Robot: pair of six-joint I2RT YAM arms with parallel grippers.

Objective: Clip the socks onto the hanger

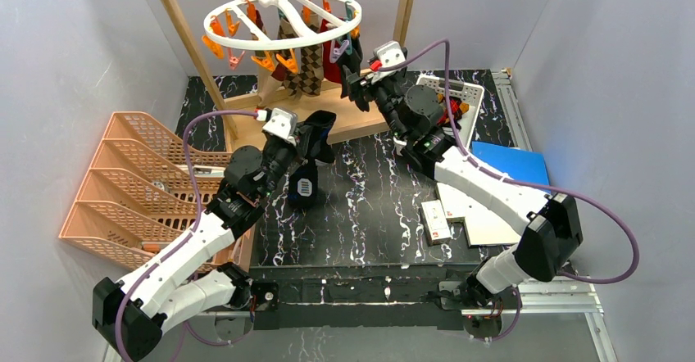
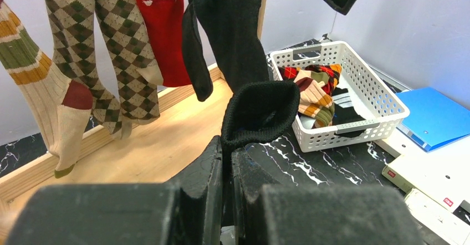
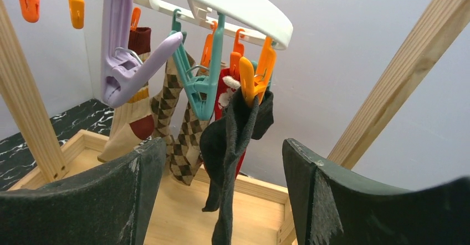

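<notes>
The round white hanger (image 1: 211, 28) carries several clips and hanging socks. A black sock (image 3: 212, 151) hangs from a yellow-orange clip (image 3: 256, 76) at its right side. Left of that clip are a teal clip (image 3: 200, 84) and a purple clip (image 3: 117, 62), both without a sock in their fingers. My left gripper is shut on a second black sock (image 2: 260, 115), whose cuff gapes upward; its foot hangs below in the top view. My right gripper stands open near the hanging black sock, which shows between its fingers; contact does not show.
A white basket (image 2: 382, 103) with several socks stands at the right, near a blue folder (image 1: 512, 165) and white boxes (image 1: 435, 222). The orange rack (image 1: 123, 153) is at the left. Wooden posts (image 1: 406, 6) flank the hanger.
</notes>
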